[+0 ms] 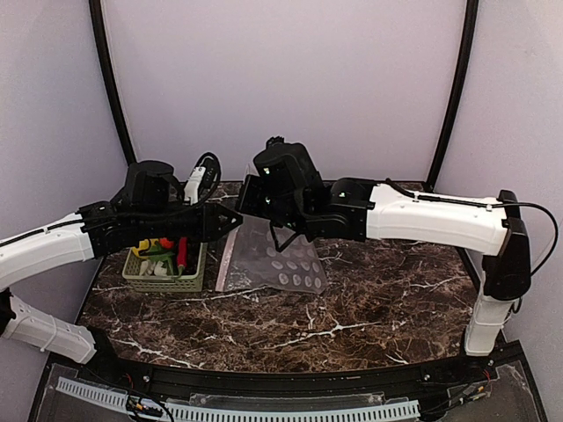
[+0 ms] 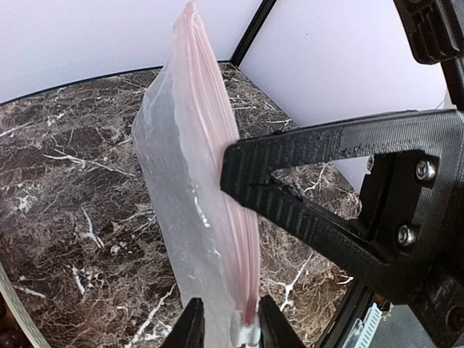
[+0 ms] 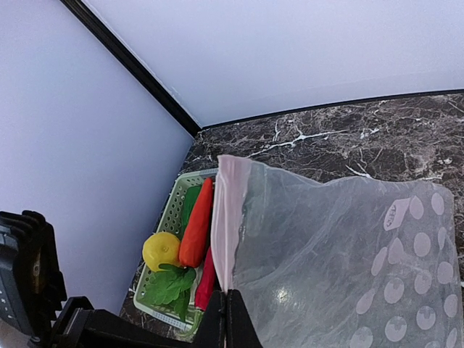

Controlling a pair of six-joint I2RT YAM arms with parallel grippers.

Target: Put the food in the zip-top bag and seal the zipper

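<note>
The translucent zip top bag stands partly lifted at the middle, its pink zipper strip upright. My right gripper is shut on that strip's edge. My left gripper is at the strip in its own wrist view, its fingertips apart around the lower end with the white slider; the top view shows it just left of my right gripper. A green basket at the left holds food: a yellow lemon, a red carrot-like piece, leafy greens and other pieces.
The marble worktop is clear at the right and front. White walls enclose the back and both sides. Both arms reach over the middle, their grippers close together.
</note>
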